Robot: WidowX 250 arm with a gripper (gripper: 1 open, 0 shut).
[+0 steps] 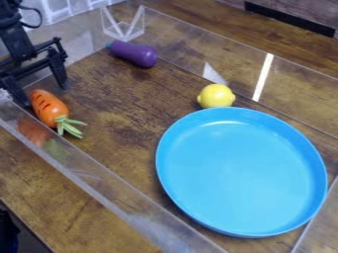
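Note:
The black gripper point(35, 77) is at the far left edge of the camera view, low and open, its fingers just above and behind an orange toy carrot point(50, 109) with green leaves. The carrot lies on the wooden surface against the left clear wall. A purple eggplant point(132, 53) lies at the upper middle, and a yellow lemon point(215, 96) sits right of centre. A large blue plate point(240, 170) fills the lower right.
Clear plastic walls point(119, 188) border the wooden surface. A small white rack-like object point(122, 20) stands at the top. The middle of the surface between carrot and plate is free.

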